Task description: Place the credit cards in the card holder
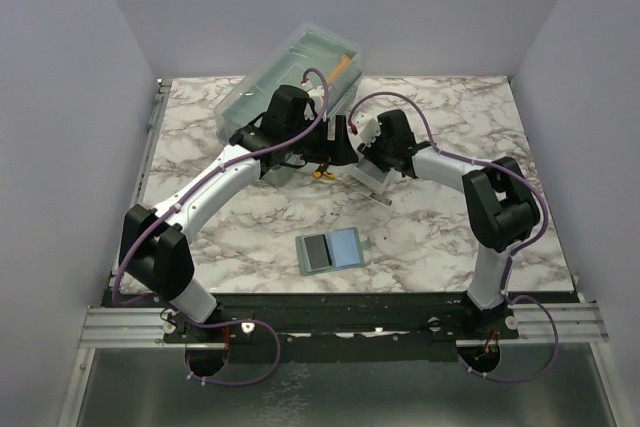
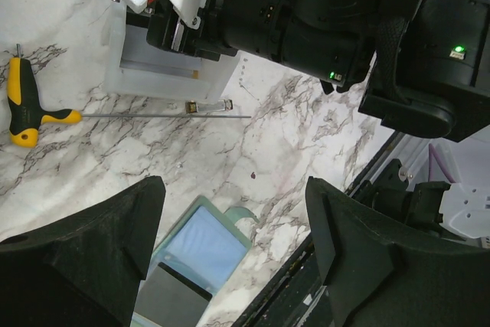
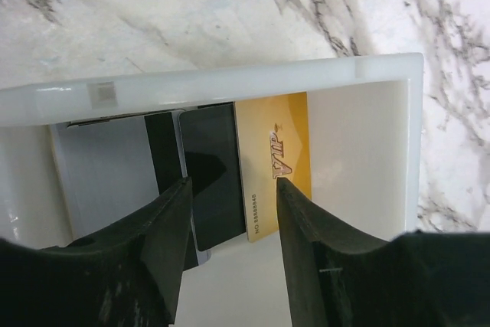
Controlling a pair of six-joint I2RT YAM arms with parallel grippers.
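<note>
In the right wrist view, a white box (image 3: 360,220) holds a gold card (image 3: 276,166), a black card (image 3: 217,174) and a grey-and-black card (image 3: 107,174). Over these cards my right gripper is partly open, its fingertips on either side of the black card and the gold card's near edge. Whether the fingers touch any card, I cannot tell. The open card holder (image 1: 332,250), with one dark and one light blue side, lies flat at the table's front. My left gripper stands open and empty above the table.
A yellow-and-black screwdriver (image 2: 29,101) lies near the box, its shaft passing along the box's front. By that shaft is a small clear item (image 2: 208,106). A large translucent bin (image 1: 290,72) stands at the back. Bare table surrounds the card holder.
</note>
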